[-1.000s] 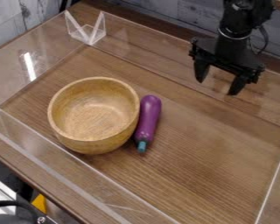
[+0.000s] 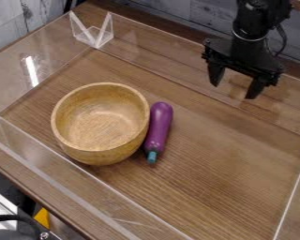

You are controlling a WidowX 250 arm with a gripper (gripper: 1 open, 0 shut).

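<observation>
At the back right, over the wooden table (image 2: 216,187), is my black gripper (image 2: 235,79), pointing down with its two fingers spread open and nothing visible between them. A wide tan bowl (image 2: 100,122) sits at the left of the table. Just right of the bowl lies a purple eggplant-like object (image 2: 159,127) with a teal tip, some way down and left from my gripper.
A small clear V-shaped holder (image 2: 93,32) stands at the back left. A grey wall edges the back. The right half and front of the table are clear.
My gripper has risen slightly toward the back over the last second. The bowl and the purple object have not moved.
</observation>
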